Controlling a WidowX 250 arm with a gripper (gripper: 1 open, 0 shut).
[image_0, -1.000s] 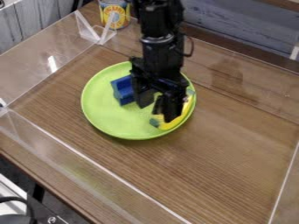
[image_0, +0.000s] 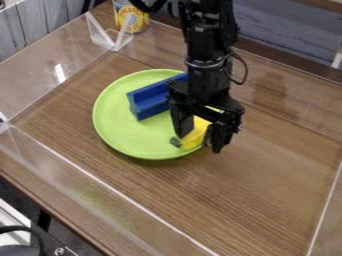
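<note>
A green plate (image_0: 120, 125) lies on the wooden table, with a blue block (image_0: 150, 100) on its upper part and a small yellow object (image_0: 190, 137) with a greenish end near its right side. My black gripper (image_0: 201, 124) is lowered over the yellow object, its fingers open around it and hiding part of it. Whether they touch it I cannot tell.
A yellow can (image_0: 130, 16) stands at the back left beside a clear plastic strip. The table (image_0: 247, 200) is bare to the right and in front of the plate.
The plate stays in place.
</note>
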